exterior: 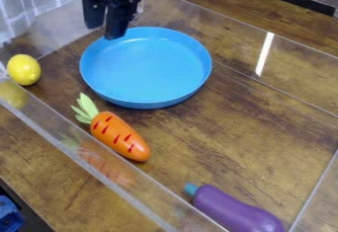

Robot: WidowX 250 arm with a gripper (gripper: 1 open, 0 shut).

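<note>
A black gripper (109,9) hangs at the top left of the camera view, just above the back rim of a blue plate (145,66); whether its fingers are open is unclear. A yellow lemon (23,69) lies left of the plate. An orange toy carrot (118,134) with green leaves lies below the plate, and a purple toy eggplant (238,208) lies at the bottom right.
Clear plastic walls border the wooden surface (238,127), along the left and right. The wood right of the plate is bare. A blue object (7,214) shows at the lower left edge.
</note>
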